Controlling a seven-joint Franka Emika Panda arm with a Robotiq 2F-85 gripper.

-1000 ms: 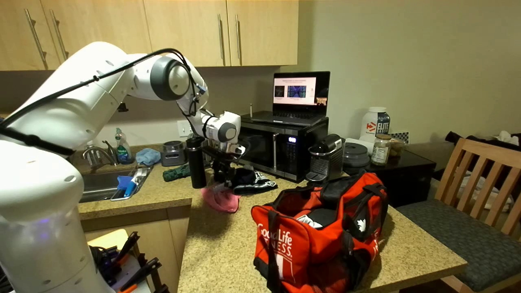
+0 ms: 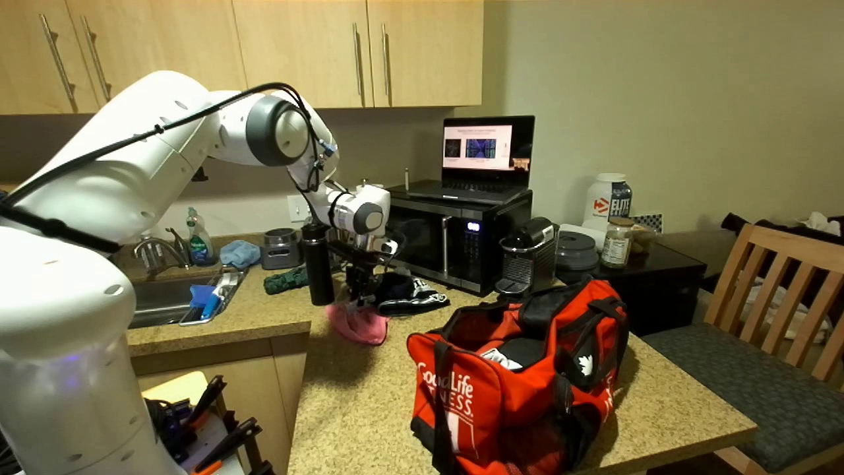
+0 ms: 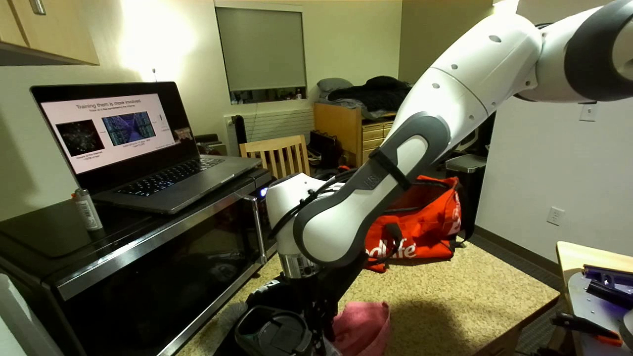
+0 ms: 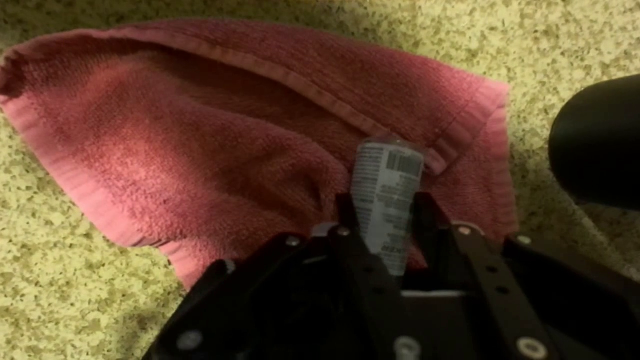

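Observation:
On the counter lies a pink towel (image 4: pixel 150 138), partly folded; it also shows in exterior view 1 (image 2: pixel 360 326) and exterior view 2 (image 3: pixel 363 325). A small pale cylinder with a barcode label (image 4: pixel 390 180) lies over the towel in the wrist view, its lower end between the fingers of my gripper. The fingers stand apart, close along both sides of it; whether they press on it cannot be told. From outside, my gripper (image 2: pixel 360 299) is low at the towel, and the cylinder is hard to make out.
A tall black bottle (image 2: pixel 318 265) stands close beside the gripper. Dark clothing (image 2: pixel 411 294) lies behind, in front of the microwave (image 2: pixel 419 237). An open red gym bag (image 2: pixel 475 388) occupies the counter's right part. Bare counter (image 2: pixel 356 404) lies in front of the towel.
The arm has come down slightly, bringing the gripper lower at the towel. A pale patch below the gripper is now less visible. The bag and bottle have not moved.

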